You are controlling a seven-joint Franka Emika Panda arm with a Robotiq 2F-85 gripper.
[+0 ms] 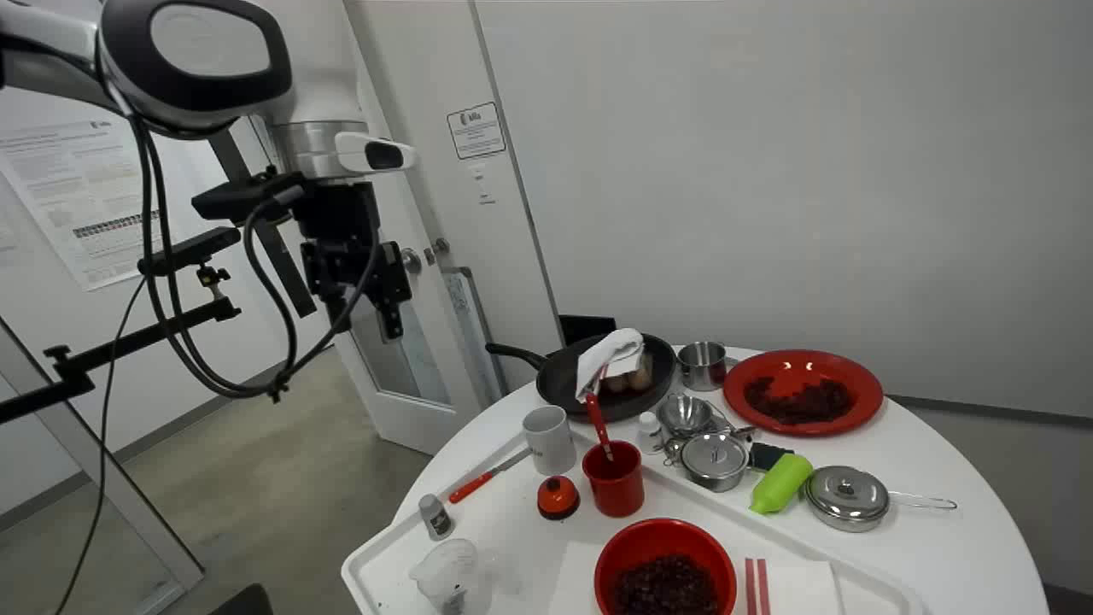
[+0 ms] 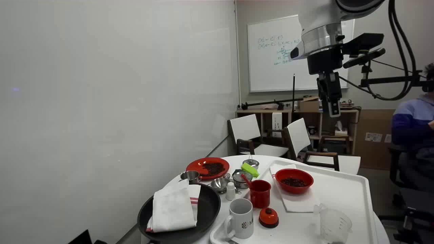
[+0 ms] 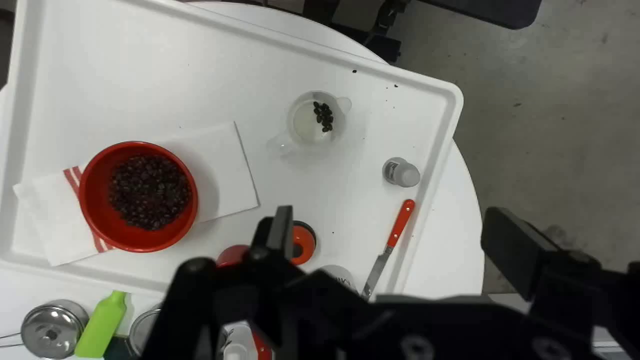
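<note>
My gripper is open, its two fingers wide apart at the lower part of the wrist view with nothing between them. It hangs high above the table, clear of everything, as the first exterior view shows (image 1: 366, 318). Below lies a white tray (image 3: 240, 66). On it are a red bowl (image 3: 138, 243) of dark beans on a folded cloth (image 3: 225, 174), a clear measuring cup (image 3: 309, 123) with a few beans, a grey-capped shaker (image 3: 402, 172), a red-handled knife (image 3: 400, 223), a red-and-black knob-shaped object (image 3: 304, 243), a red mug (image 1: 615, 490) and a grey-white mug (image 1: 550, 441).
Behind the tray stand a black pan (image 1: 564, 381) with a white cloth (image 2: 173, 207), a red plate (image 1: 861, 389) with dark beans, steel pots (image 1: 714, 459), a green bottle (image 1: 781, 483) and a white shaker (image 2: 230, 191). The tray's far-left part in the wrist view holds the red bowl on its cloth.
</note>
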